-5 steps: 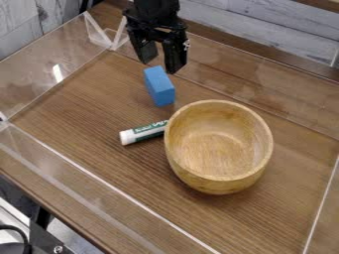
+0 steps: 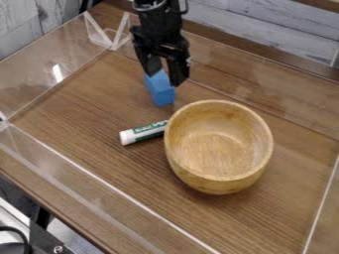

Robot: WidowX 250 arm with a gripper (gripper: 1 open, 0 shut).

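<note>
My black gripper (image 2: 161, 60) hangs at the top centre of the camera view, open, its fingers just above and around the upper part of a small blue block (image 2: 162, 89) standing on the wooden table (image 2: 79, 129). Whether the fingers touch it cannot be told.
A large light wooden bowl (image 2: 219, 146) stands at the lower right. A white tube with a green label (image 2: 143, 132) lies left of the bowl. The table's left side and upper right are clear. Black cables show at the lower left edge.
My gripper has moved down and a little toward the viewer, closer to the blue block. The block, bowl and tube look unmoved.
</note>
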